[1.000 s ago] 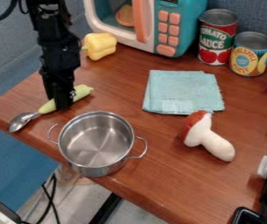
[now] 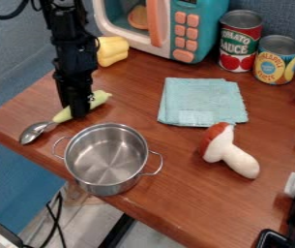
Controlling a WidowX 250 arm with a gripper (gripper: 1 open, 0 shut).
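Observation:
My black gripper (image 2: 77, 105) is low over the table's left side, at a pale green-yellow elongated object (image 2: 96, 101) lying there; whether its fingers are open or shut on it I cannot tell. The object's silver spoon (image 2: 36, 130) bowl is at its left end. A steel pot (image 2: 105, 159) with two handles stands in front of them.
A light blue cloth (image 2: 201, 101), a white and red plush object (image 2: 231, 155), two cans (image 2: 240, 41) and a yellow pepper-like toy (image 2: 111, 50) are on the table (image 2: 162, 203). A toy microwave (image 2: 161, 24) stands at the back, black equipment at the right edge.
My gripper has shifted slightly to the right over the last second, and the green-yellow object and its spoon bowl have moved with it; the other things look unmoved.

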